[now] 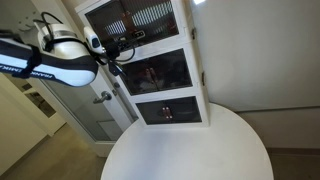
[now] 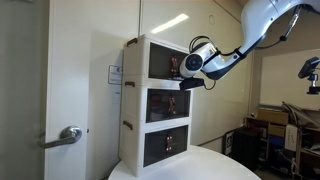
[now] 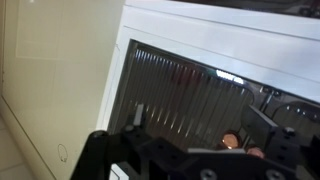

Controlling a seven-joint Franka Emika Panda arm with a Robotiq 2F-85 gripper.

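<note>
A white three-tier cabinet [image 1: 190,92] with dark see-through doors stands on a round white table [image 1: 190,152]. My gripper [image 1: 124,52] is in front of the cabinet, around the border between its top and middle tiers. In the second exterior view the gripper [image 2: 187,84] is near the upper front, its fingers too small to make out. The wrist view shows the fingers open, with nothing held. Beyond them is a ribbed dark door [image 3: 170,95] with copper-coloured handles [image 3: 231,140] low in the view, partly covered by the gripper. Whether anything touches is unclear.
A door with a metal lever handle [image 2: 66,137] is beside the cabinet. Dark shelving with boxes [image 2: 272,122] stands at the far right. The table's front part is bare, and a plain wall [image 1: 255,60] lies behind.
</note>
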